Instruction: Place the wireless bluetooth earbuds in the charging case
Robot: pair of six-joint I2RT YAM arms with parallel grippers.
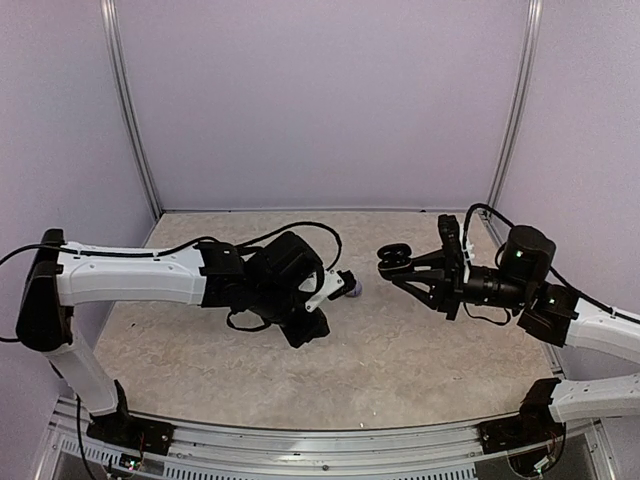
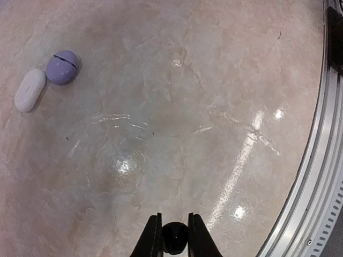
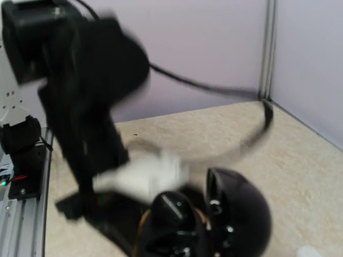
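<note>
The black charging case hangs above the table on the right, its rounded lid raised. My right gripper is shut on it. In the right wrist view the case's inside is dark and glossy; I cannot tell what its slots hold. A shiny black earbud sits between the fingertips of my left gripper, which is shut on it and points down over bare table. In the top view the left arm hides this earbud. Left and right grippers are apart, with the left arm blurred behind the case in the right wrist view.
A purple round case and a white oblong case lie side by side on the table; the left arm partly covers them from above. A metal rail runs along the front edge. Most of the tabletop is clear.
</note>
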